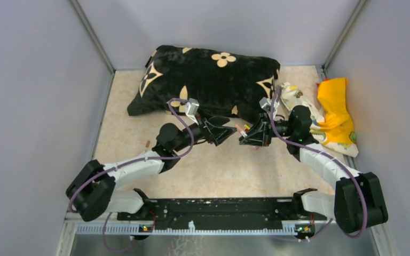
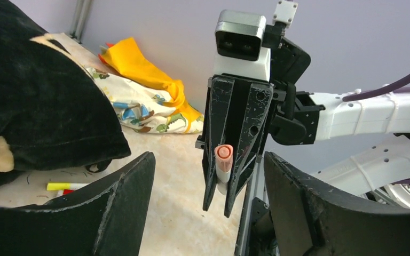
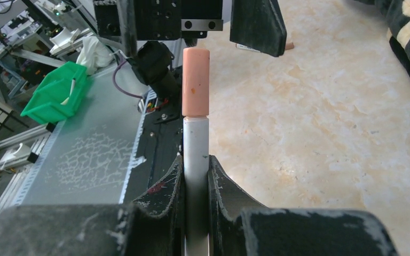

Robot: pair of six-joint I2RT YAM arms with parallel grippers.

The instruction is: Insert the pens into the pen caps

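My right gripper (image 1: 242, 140) is shut on a white pen (image 3: 196, 160). On the pen's end sits an orange cap (image 3: 196, 82), in line with the barrel; a thin seam shows between the two. In the left wrist view the cap's end faces that camera. My left gripper (image 1: 231, 135) stands part open, to the left of the capped end, with nothing between its fingers. On the table lie a yellow-and-white pen (image 2: 66, 186) and a red one (image 2: 66, 192) close by. Another orange-ended piece (image 3: 288, 46) and a white barrel (image 3: 248, 48) lie beyond the left gripper in the right wrist view.
A black floral cushion (image 1: 205, 80) fills the back of the table. At the right lie a patterned cloth (image 1: 344, 145) and a yellow cloth (image 1: 335, 104). Bare table (image 1: 229, 176) stretches in front of both grippers.
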